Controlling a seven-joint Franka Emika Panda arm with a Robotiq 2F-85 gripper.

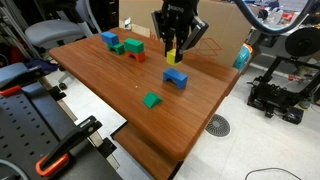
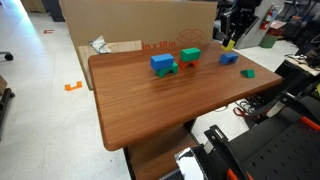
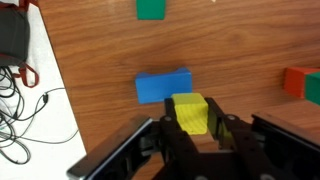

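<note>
My gripper (image 1: 172,54) is shut on a yellow block (image 3: 192,113), holding it a little above the table. Below it rests a blue bridge-shaped block (image 1: 175,78), with a small gap visible between the two in exterior view 1. The wrist view has the yellow block in front of the lower right of the blue bridge block (image 3: 163,85), hiding part of it. A green block (image 1: 151,100) lies alone on the wood, toward the table's near side from the blue one.
More blocks stand farther along the wooden table (image 2: 130,92): a green block (image 2: 190,54) on a red one, and a blue block (image 2: 162,62) on a green one. A cardboard box (image 2: 166,28) borders the back. Bare wood lies around the lone green block.
</note>
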